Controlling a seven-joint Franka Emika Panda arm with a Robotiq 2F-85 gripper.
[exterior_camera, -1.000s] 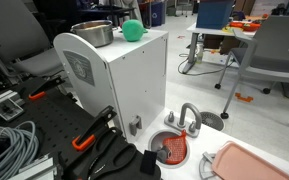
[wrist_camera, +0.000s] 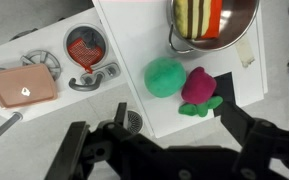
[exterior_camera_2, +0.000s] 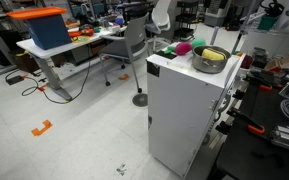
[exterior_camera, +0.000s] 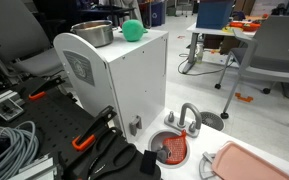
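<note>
Two dark fingers of my gripper stand wide apart in the wrist view, with nothing held between them. Ahead of them, on the white cabinet top (wrist_camera: 139, 45), lie a green ball (wrist_camera: 165, 77) and a magenta toy vegetable with green leaves (wrist_camera: 198, 87). A metal pot (wrist_camera: 240, 30) stands beside the ball, holding a yellow-and-brown striped piece (wrist_camera: 195, 15) and something orange-red. From the side, the pot (exterior_camera: 93, 34) and ball (exterior_camera: 133, 30) sit near each other on the cabinet. The second exterior view shows yellow inside the pot (exterior_camera_2: 209, 62).
A small sink with a red slotted utensil (wrist_camera: 85, 50) and a tap (wrist_camera: 92, 77) lies beside the cabinet, near a pinkish board (wrist_camera: 23, 86). A dark patch (wrist_camera: 224, 87) adjoins the toy vegetable. Black table and cables (exterior_camera: 12, 148) occupy the front left.
</note>
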